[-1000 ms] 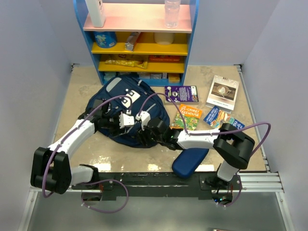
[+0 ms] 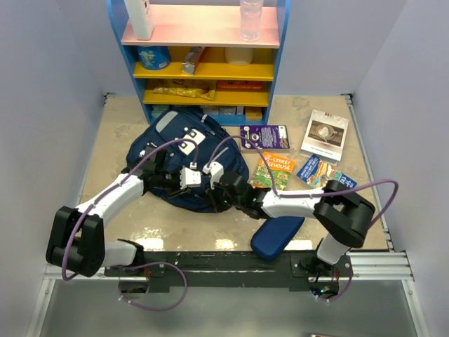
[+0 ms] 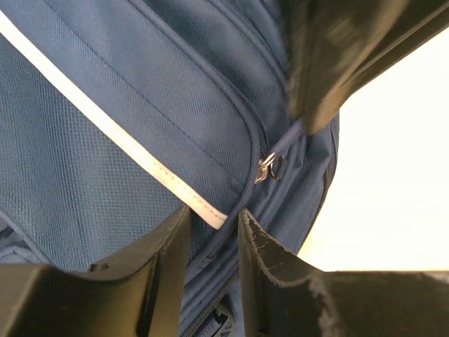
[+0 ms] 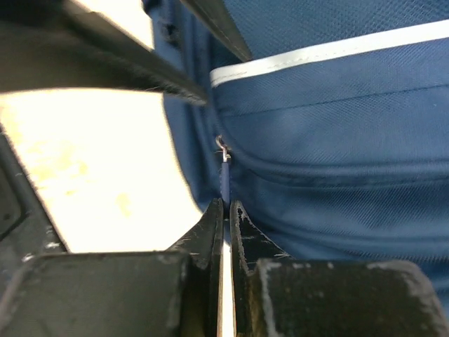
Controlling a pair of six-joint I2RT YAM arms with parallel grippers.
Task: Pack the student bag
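The dark blue student bag [image 2: 165, 132] lies on the table below the shelf, with both arms over its front edge. In the right wrist view my right gripper is shut on a thin blue zipper pull [image 4: 225, 179], which is drawn taut from its metal slider [image 4: 223, 147]. The left wrist view also shows this pull [image 3: 286, 137] running into the right gripper's fingers [image 3: 319, 77]. My left gripper stands partly open close against the bag, with the piped front edge [image 3: 235, 214] passing between its fingers at the end of a pale stripe.
Several books, among them a green-and-orange one [image 2: 275, 168] and a purple one [image 2: 265, 136], lie to the right of the bag. A blue case [image 2: 276, 237] sits at the front edge beneath the right arm. Behind stands a shelf [image 2: 203, 70] with goods; bare table shows front left.
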